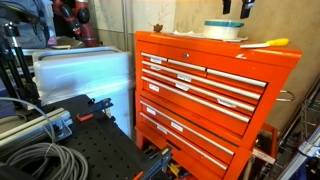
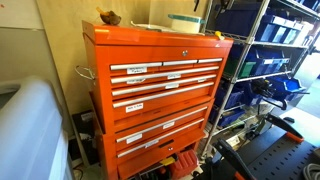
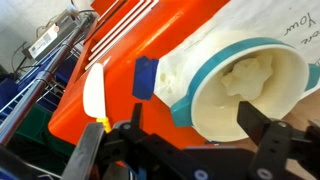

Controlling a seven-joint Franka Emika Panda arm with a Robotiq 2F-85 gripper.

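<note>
A white dish [image 3: 215,95] with a blue-teal rim and handles sits on top of the red tool chest [image 1: 205,90]. Inside it lies a pale, lobed piece [image 3: 248,77]. My gripper hangs over the dish's near side, open, its dark fingers wide apart and nothing visible between them. Exterior view 1 has the fingertips at the top edge, just above the dish [image 1: 222,29]. A white and yellow utensil [image 3: 95,95] rests near the chest's edge, beside the dish.
Blue tape [image 3: 145,78] and a paper with writing [image 3: 285,22] lie by the dish. A brown object [image 2: 109,17] stands at the chest top's other end. Wire shelving with blue bins [image 2: 240,57] rises beside the chest; a wooden panel [image 1: 280,20] backs it.
</note>
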